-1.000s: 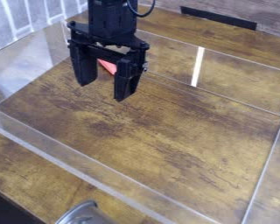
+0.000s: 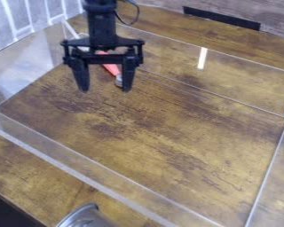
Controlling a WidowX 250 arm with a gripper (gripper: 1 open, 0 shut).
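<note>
My black gripper (image 2: 103, 78) hangs at the upper left of the camera view, open, its two fingers pointing down with a gap between them. Just behind it a red object (image 2: 110, 67) with a pale end lies near the back left of the clear-walled enclosure, partly hidden by the gripper. Whether the two touch cannot be told.
Clear panels (image 2: 97, 182) bound the wooden work surface (image 2: 180, 142), whose middle and right are empty. A metal cylinder (image 2: 85, 215) stands outside at the bottom left, and a white slatted structure (image 2: 20, 18) is at the top left.
My gripper has turned in the view, now leaving more of the red object showing between its fingers.
</note>
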